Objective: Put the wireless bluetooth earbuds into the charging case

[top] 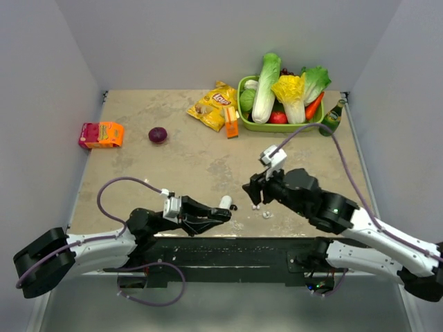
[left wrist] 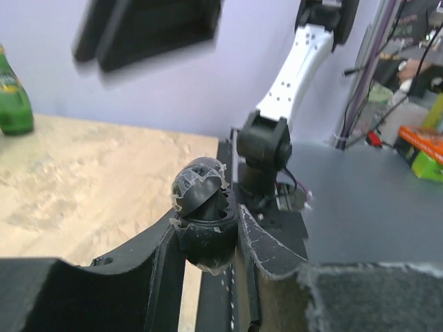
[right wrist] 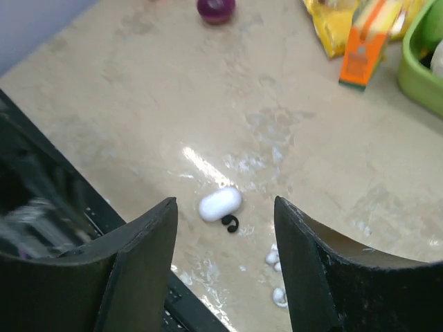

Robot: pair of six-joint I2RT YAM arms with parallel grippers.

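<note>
My left gripper (top: pixel 220 216) is shut on a black charging case (left wrist: pixel 209 225), held above the table's front edge. In the left wrist view the case's lid looks raised; whether an earbud sits inside, I cannot tell. My right gripper (top: pixel 252 192) stands open and apart from the case, with nothing between its fingers. On the table lie a white case (right wrist: pixel 221 204) and, close beside it, a small black earbud-like piece (right wrist: pixel 230 223). White earbuds (right wrist: pixel 273 257) lie farther right, with another white piece (right wrist: pixel 279 297) nearer the front.
At the back stand a green basket (top: pixel 280 127) of vegetables, a bottle (top: pixel 332 118), a chip bag (top: pixel 212 105) and an orange box (top: pixel 230 122). A purple onion (top: pixel 158 135) and snack boxes (top: pixel 102 135) are at the left. The table's middle is clear.
</note>
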